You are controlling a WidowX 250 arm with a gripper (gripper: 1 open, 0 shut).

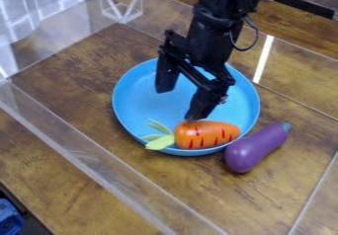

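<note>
My black gripper [184,93] stands open over the blue plate [138,106], one finger reaching to the left and the other down toward the plate's middle, with nothing visible between them. An orange carrot [209,134] with pale green leaves lies on the front of the plate, just below the lower finger; I cannot tell how high that finger is above it. A purple eggplant [254,150] lies on the wood outside the plate, at its front right.
The wooden table [73,160] is clear to the left and front of the plate. Transparent walls edge the area. A blue object [7,217] shows at the lower left corner.
</note>
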